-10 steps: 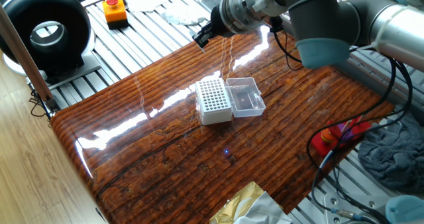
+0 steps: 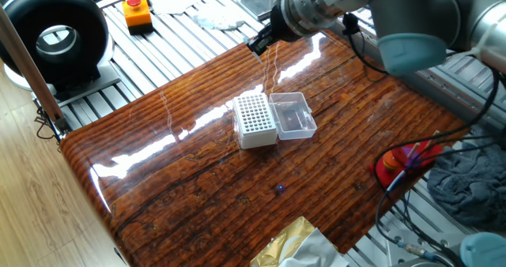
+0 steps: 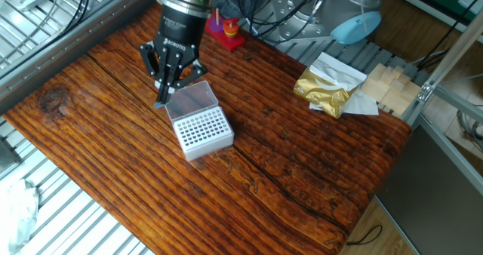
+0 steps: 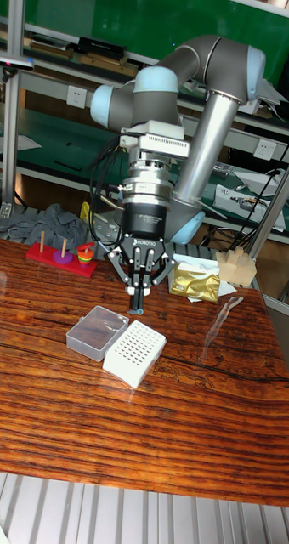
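A white rack (image 2: 256, 123) with rows of small holes stands on the glossy wooden table, its clear lid (image 2: 293, 115) open beside it. My gripper (image 3: 160, 100) points down beyond the lid's corner in exterior view 2, with its fingers close together. In exterior view 3 the gripper (image 4: 136, 309) hangs above the table behind the rack (image 4: 134, 352). A small bluish-green bit shows at the fingertips; whether it is part of them or something thin held there is unclear. The holes I can make out look dark and empty.
A red base with coloured rings (image 4: 64, 257) and a gold packet (image 3: 324, 93) with white paper lie toward the table's robot side. An orange box with a red button (image 2: 137, 14) stands off the table. Much of the wood around the rack is bare.
In exterior view 1 the arm and gripper have shifted to the right. A small blue spot on the table has drifted right and toward the front. The rack and lid have stayed put.
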